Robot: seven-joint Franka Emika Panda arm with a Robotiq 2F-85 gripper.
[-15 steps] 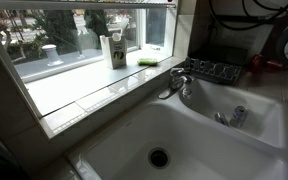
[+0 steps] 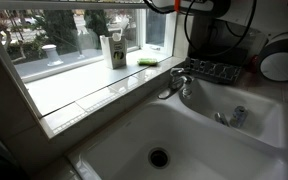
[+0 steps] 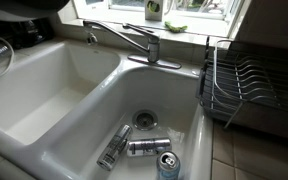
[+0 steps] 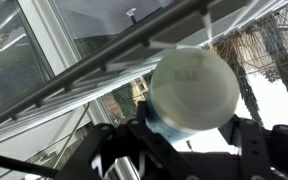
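A pale, round-ended object [image 4: 194,88], perhaps a cup or bottle, stands in front of my gripper in the wrist view. Dark fingers [image 4: 112,145] flank its lower part; whether they press on it cannot be told. Wire bars of a rack [image 4: 114,65] run slantwise just behind the object, with window panes beyond. In exterior view 1 the arm [image 2: 219,6] reaches along the top edge toward the white rack [image 2: 69,4], and the gripper itself is mostly out of frame.
Several cans, one of them upright [image 3: 168,165], are in one sink basin; the other basin [image 2: 134,130] looks empty. A faucet [image 3: 149,45] rises behind. On the sill are a carton [image 2: 114,50] and a green item [image 2: 147,61]. A dish rack [image 3: 249,80] fills the right side.
Along the top of exterior view 1, the arm has come down and left toward the white rack, its cables shifting with it. Sink and sill look the same.
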